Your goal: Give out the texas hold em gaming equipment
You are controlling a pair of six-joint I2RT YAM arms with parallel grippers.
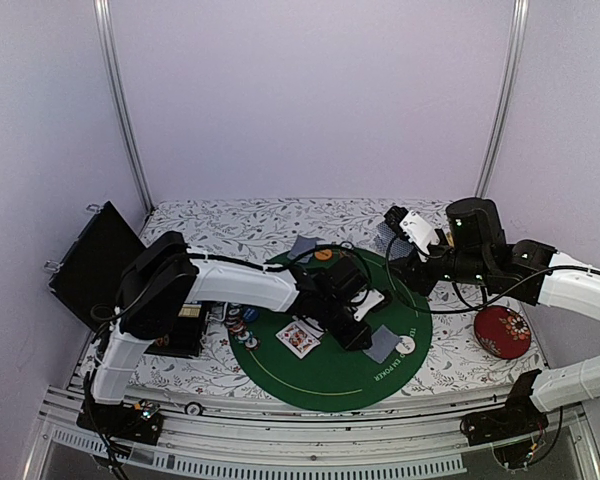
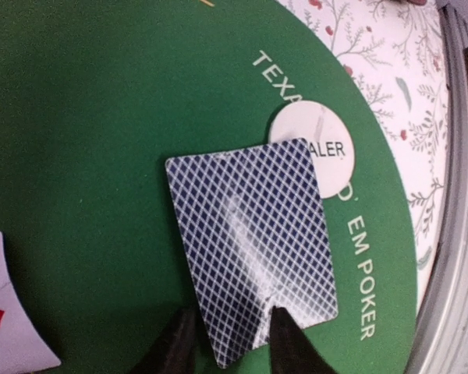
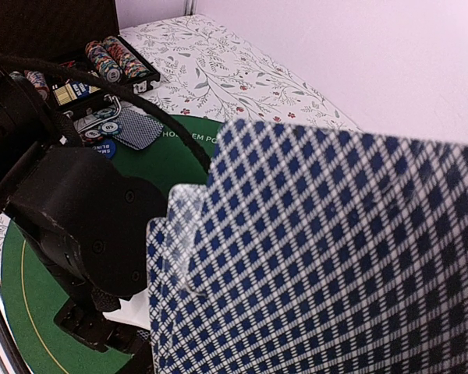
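Note:
A blue-checked card [image 2: 253,249] lies face down on the green poker mat [image 2: 101,117], its corner over the white dealer button [image 2: 327,156]. My left gripper is over the card's near edge, fingers apart; whether they touch it I cannot tell. In the top view the left gripper [image 1: 360,345] is over this card's edge. My right gripper [image 1: 398,252] stays raised at the mat's back right, shut on a blue-checked card stack [image 3: 335,249] that fills much of the right wrist view. Face-up cards [image 1: 299,339] lie on the mat, partly hidden by the left arm.
The open chip case [image 1: 180,335] stands at the left, with several chips [image 1: 242,330] along the mat's left edge. Another face-down card [image 1: 302,248] lies at the back. A red round object [image 1: 501,331] rests at the right. The mat's front is clear.

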